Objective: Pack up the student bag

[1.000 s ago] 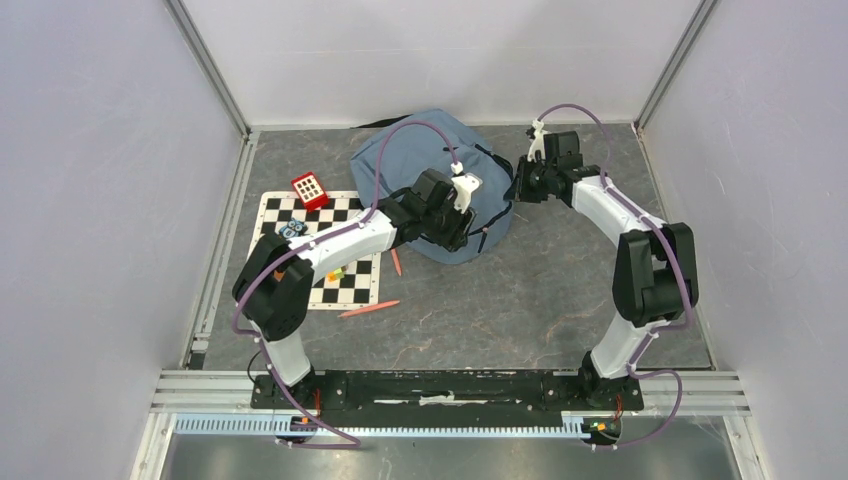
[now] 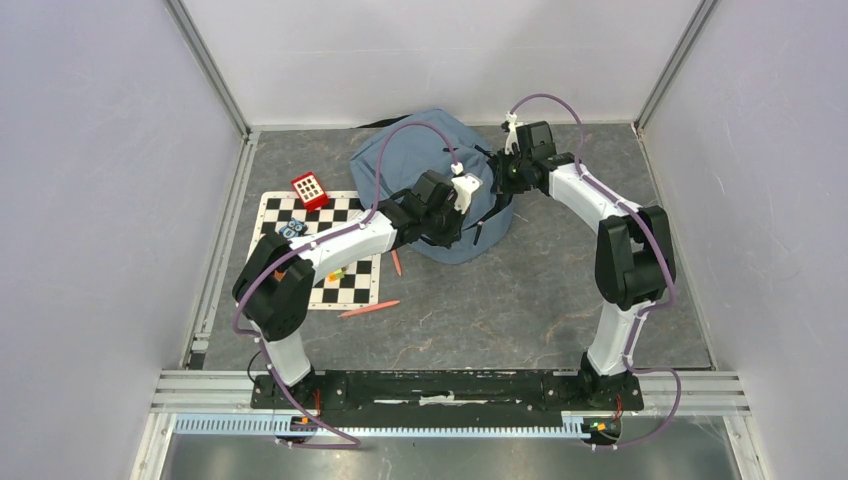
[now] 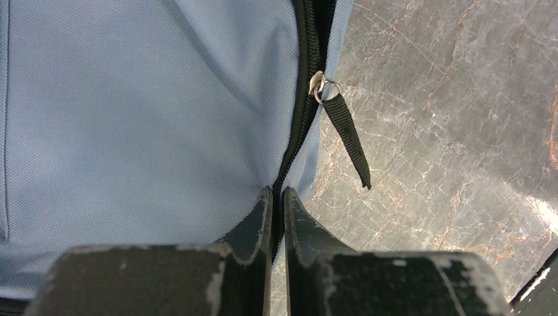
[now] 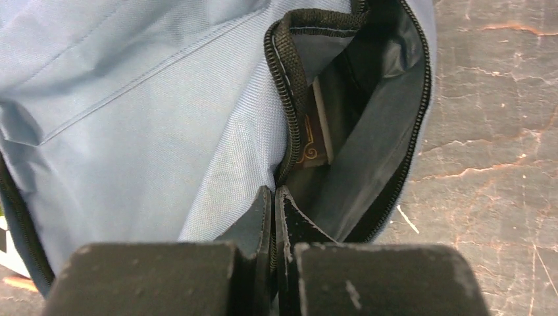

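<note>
A blue student bag lies at the back middle of the table, partly under both arms. My left gripper is shut on its black zipper edge near the front, with a metal zipper pull and black tab just above the fingers. The right gripper pinches the zippered edge of the bag's flap. Beside that edge the side opening gapes, showing a dark lining and a brown item with gold print inside.
Left of the bag lies a checkered board with a red-framed pad, a small blue item and a yellow-green piece. Orange sticks lie near it. The front middle and right of the table are clear.
My right gripper has moved left and slightly back with the bag's edge, and the dark side opening has widened. The left gripper has closed on the front edge, its arm nearly still.
</note>
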